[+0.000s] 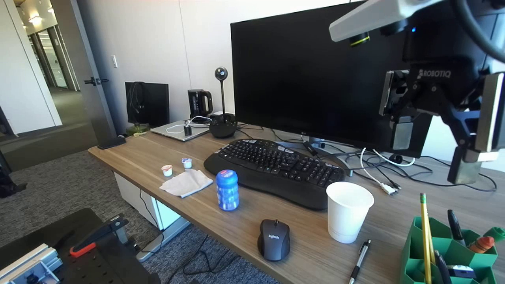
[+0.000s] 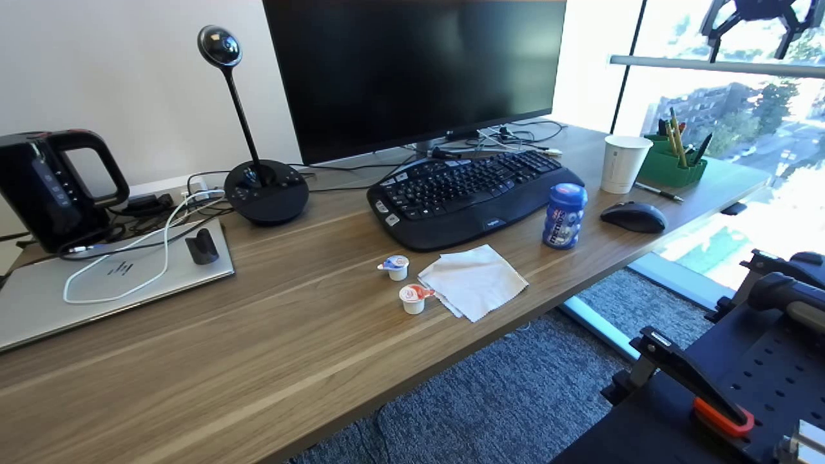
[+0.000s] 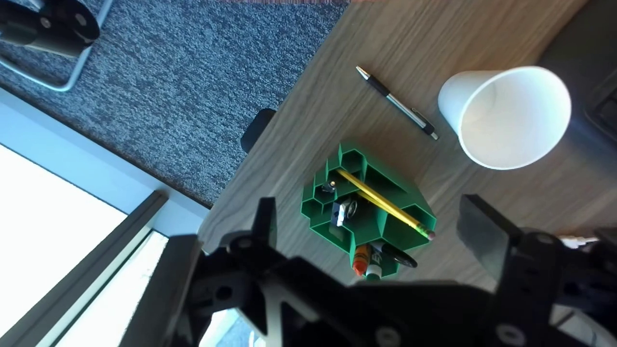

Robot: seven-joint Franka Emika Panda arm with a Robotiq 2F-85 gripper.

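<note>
Wide open and empty, my gripper [image 1: 429, 154] hangs in the air above the right end of the desk. Below it in the wrist view, between the spread fingers, is a green pen holder [image 3: 409, 198] with yellow pencils, pens and markers in its compartments. A white paper cup [image 3: 462, 98] stands on the desk close by. A silver and black pen [image 3: 399, 104] lies between the cup and the desk's edge. Further along are a dark mouse [image 1: 273, 240] and a blue bottle [image 1: 227, 190]. In exterior view 2, only the gripper's lower part shows at the top right.
A black keyboard [image 1: 279, 168] lies before the large monitor [image 1: 322, 80], with loose cables [image 1: 407, 170] behind. A white cloth [image 2: 473, 282] and two small creamer cups [image 2: 397, 268] lie further left. The wood desk [image 2: 309, 332] is bare around its front left.
</note>
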